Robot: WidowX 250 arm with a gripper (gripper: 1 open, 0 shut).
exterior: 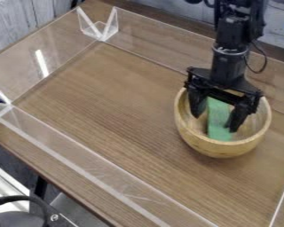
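A round wooden bowl point(201, 140) sits on the wooden table point(85, 106) at the right, holding a green object point(218, 130). My black gripper point(222, 108) is down at the bowl, its two sides reaching inside around the top of the green object. Whether the fingers grip it or stand open is hard to tell.
A small clear V-shaped plastic piece point(98, 27) stands at the back left. Dark cables point(17, 213) are at the lower left corner, off the table. The left and front of the table are clear.
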